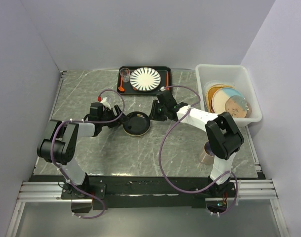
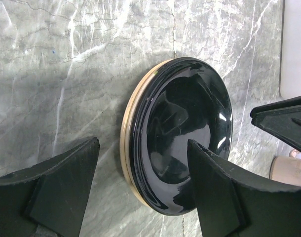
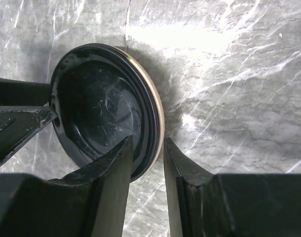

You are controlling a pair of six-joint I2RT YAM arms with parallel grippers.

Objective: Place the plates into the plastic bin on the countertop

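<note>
A glossy black plate [image 1: 137,124] rests on the counter, with a pale rim [image 2: 125,133] showing just beneath its edge. My left gripper is open at the plate's left side, its fingers spread wide around the near rim, touching or not I cannot tell. On the opposite side, my right gripper stands part open, a gap between its fingertips and the plate's rim lined up with that gap. The white plastic bin [image 1: 204,89] at the back right holds several plates [image 1: 224,98].
At the back, a black tray [image 1: 164,74] carries a white plate with dark stripes [image 1: 145,79], a clear glass [image 1: 125,75] and orange utensils [image 1: 121,85]. A metallic cup [image 1: 206,155] stands by the right forearm. The front middle counter is bare.
</note>
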